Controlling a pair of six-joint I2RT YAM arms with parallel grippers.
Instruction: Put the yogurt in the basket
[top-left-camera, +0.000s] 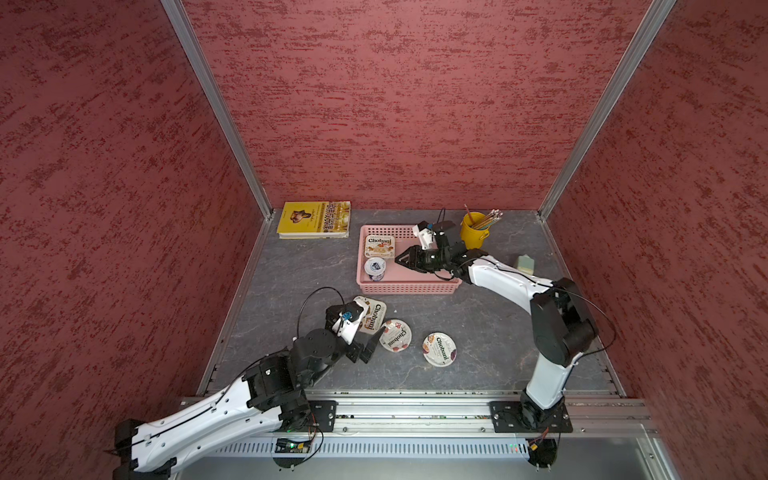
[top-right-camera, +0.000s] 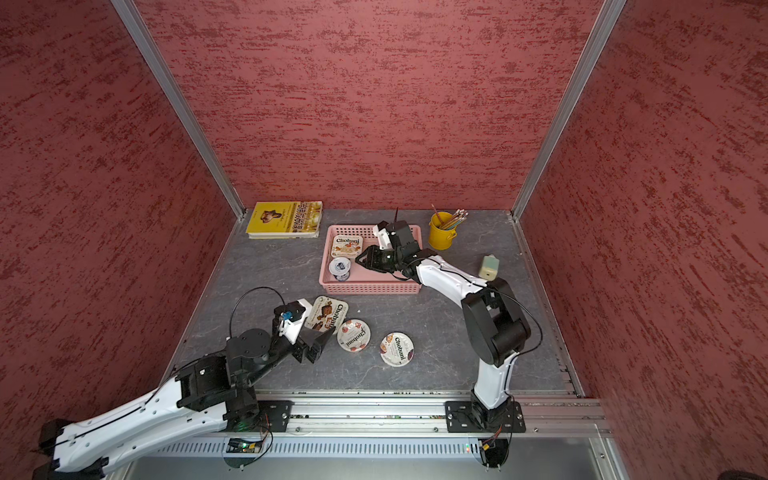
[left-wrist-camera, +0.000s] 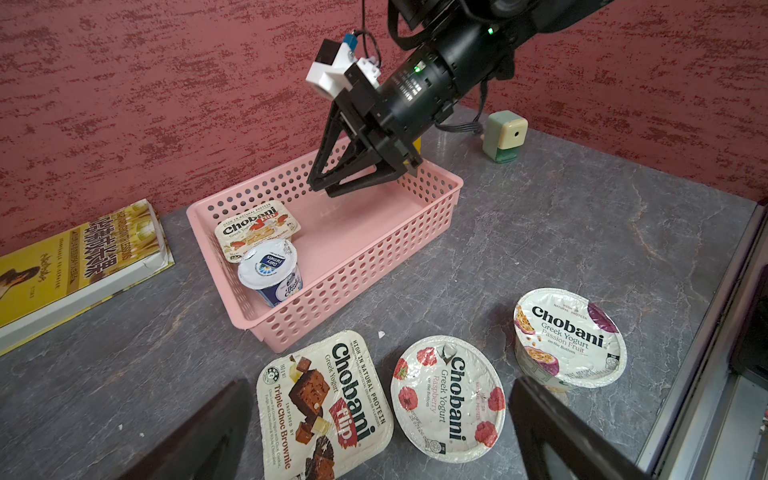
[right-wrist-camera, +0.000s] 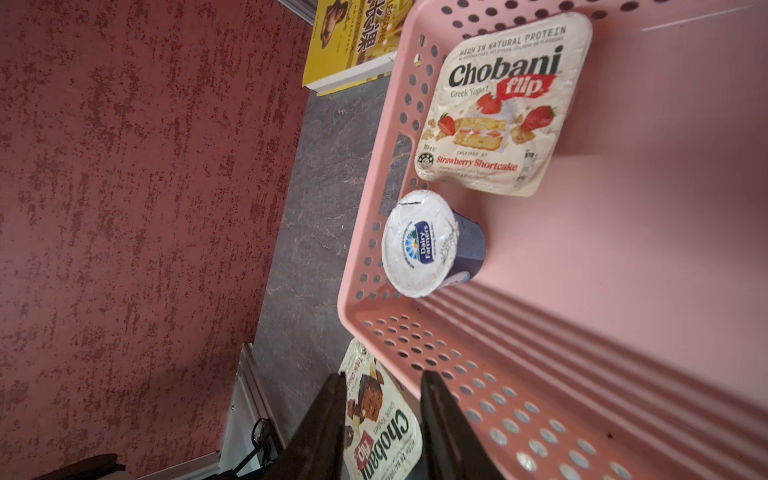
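A small white-lidded Dairy Farmers yogurt cup stands upright in the near-left corner of the pink basket. Behind it a square strawberry Chobani flip tub rests in the same basket. My right gripper hangs over the basket's middle, apart from both yogurts, its fingers slightly parted with nothing between them. Standing wide open at front left is my left gripper, empty. Past its fingers, a brownie Chobani tub and a raspberry Chobani cup sit on the table.
A passion fruit Chobani cup stands to the right on the table. The yellow book lies at back left; a yellow pail of pencils and a green sharpener are behind right. The basket's right side is empty.
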